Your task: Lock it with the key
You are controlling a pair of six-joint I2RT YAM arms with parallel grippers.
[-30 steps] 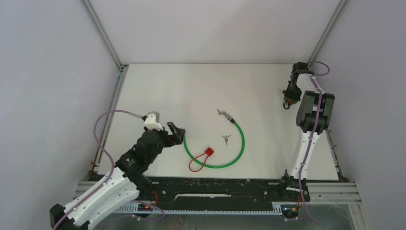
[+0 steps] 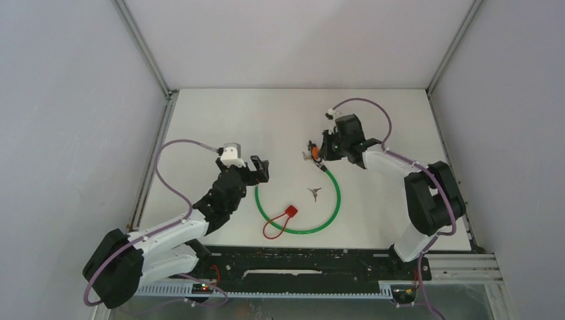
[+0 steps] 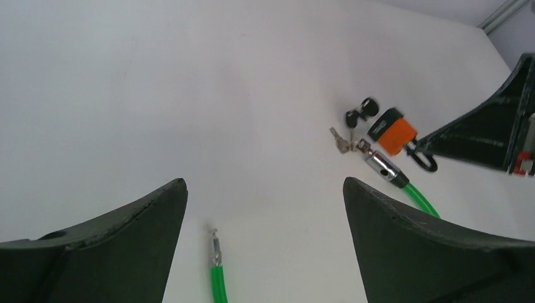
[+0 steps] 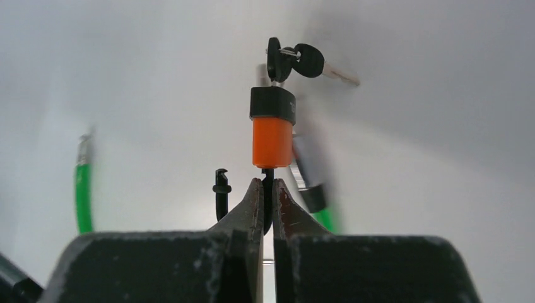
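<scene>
An orange padlock with a black collar hangs off the table, its black shackle pinched in my shut right gripper. The shackle's free end stands outside the body, so the lock is open. A black-headed key sits at the far end of the padlock, and a second key dangles from the same ring. To the left, my left gripper is open and empty above the table, with its fingers wide apart.
A green cable lock curves across the table; its metal end with keys lies under the padlock. A red cable lock and loose keys lie inside the curve. Free table lies at the back left.
My right arm has swung left from the far right, carrying the padlock to the middle. The left arm has shifted a little right and backward. The cable locks lie unmoved.
</scene>
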